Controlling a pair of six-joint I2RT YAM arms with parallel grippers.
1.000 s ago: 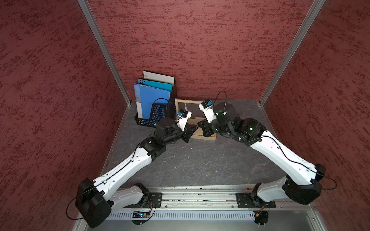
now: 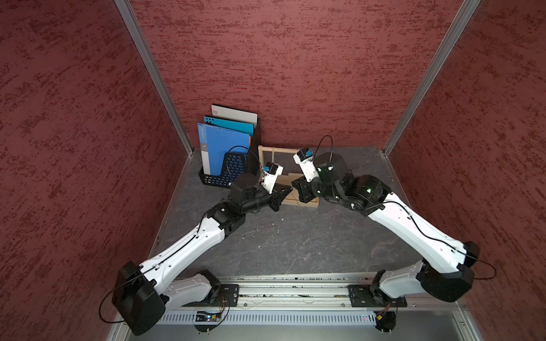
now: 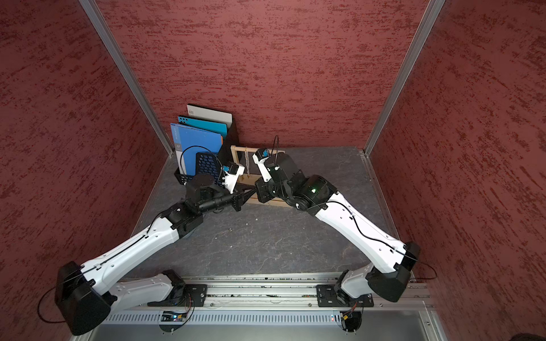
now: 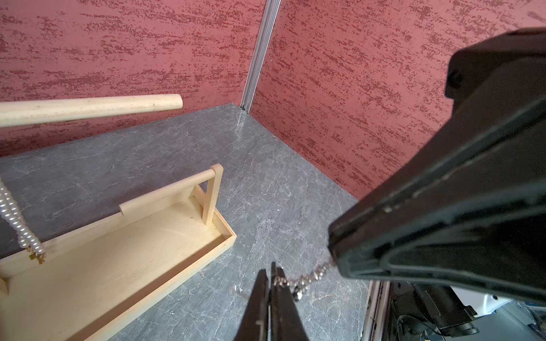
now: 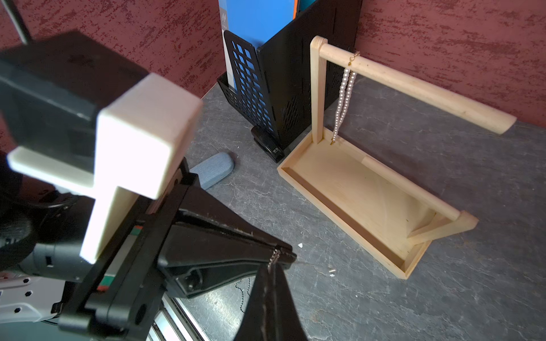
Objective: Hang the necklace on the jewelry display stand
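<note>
My two shut grippers face each other closely in front of the jewelry display stand. A thin beaded chain bridges the small gap between their tips; this strand reaches my right gripper and runs into its tip. At its other end the chain meets the tips of my left gripper, but whether it is pinched there cannot be told. Two dark strands hang below the left gripper in the right wrist view. A white pearl necklace hangs from the stand's upper bar, close to its post.
A black file rack with blue folders stands left of the display stand. A dark stapler-like object and a blue-grey rounded object lie near it. Table in front and right is clear.
Both arms look nearly still; the left gripper has shifted very slightly right, and the bright strand seen at its tip earlier is less visible now.
</note>
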